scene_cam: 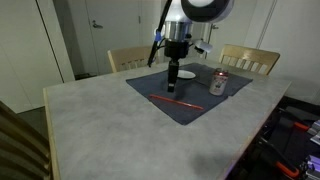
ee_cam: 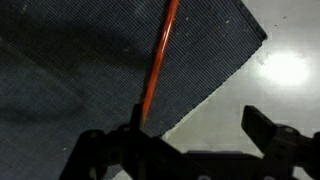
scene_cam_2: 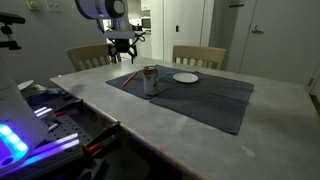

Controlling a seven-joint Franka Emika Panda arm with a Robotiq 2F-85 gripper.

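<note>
A thin red stick (scene_cam: pixel 176 102) lies on the dark grey cloth (scene_cam: pixel 187 115) near its front edge. In the wrist view the red stick (ee_cam: pixel 160 60) runs from the top down to beside the left finger. My gripper is open there, its fingers wide apart with nothing between them. From outside, the gripper (scene_cam: pixel 171 86) hangs above the cloth, a little behind the stick. A can (scene_cam: pixel 219 82) stands upright on the cloth to the right, and a white plate (scene_cam: pixel 183 75) lies farther back.
The can (scene_cam_2: pixel 151 80) and plate (scene_cam_2: pixel 186 77) stand apart on the cloth. Bare table (scene_cam: pixel 100 110) extends widely to the cloth's left. Chairs (scene_cam: pixel 250 58) stand around the table. A dark frame (scene_cam: pixel 285 145) is at the right front.
</note>
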